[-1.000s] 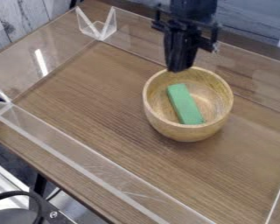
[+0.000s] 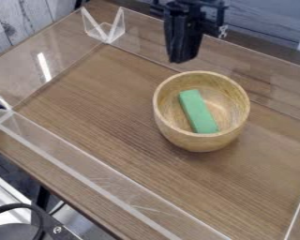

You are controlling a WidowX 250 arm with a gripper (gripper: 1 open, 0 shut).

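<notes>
My gripper [image 2: 182, 52] hangs at the top centre of the view, dark and pointed downward, above and behind a wooden bowl [image 2: 216, 139]. It looks shut, with nothing visible between its fingers. A green block [image 2: 197, 112] lies inside the bowl, tilted lengthwise from upper left to lower right.
The wooden table [image 2: 115, 159] has wide clear room left of and in front of the bowl. A clear plastic piece [image 2: 105, 28] stands at the back left. Clear strips run along the left edge, and a black cable [image 2: 34, 214] is at the lower left corner.
My gripper has moved up and back, away from the bowl, compared with a second ago. The bowl and green block look unmoved.
</notes>
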